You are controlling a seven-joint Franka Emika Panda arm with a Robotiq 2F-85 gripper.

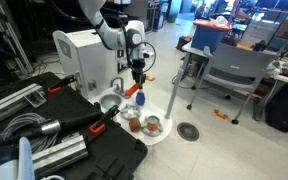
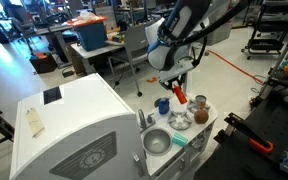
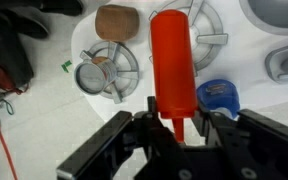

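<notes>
My gripper is shut on a red, bar-shaped object point(image 3: 171, 58), which stretches away from the fingers over the white counter point(image 3: 137, 95). In exterior view 1 the red object point(image 1: 133, 89) hangs tilted below the gripper, above the counter and near a blue cup point(image 1: 140, 98). Exterior view 2 has the red object point(image 2: 178, 93) clear of the surface, with the blue cup point(image 2: 163, 105) close by. Part of the burner grate under the red object is hidden in the wrist view.
A metal mug point(image 3: 94, 73) and a brown cup point(image 3: 117, 22) stand by the burners. In exterior view 2, the counter beside the sink point(image 2: 157, 141) holds a turquoise item point(image 2: 179, 139). The white counter ends close to the mug, with floor beyond.
</notes>
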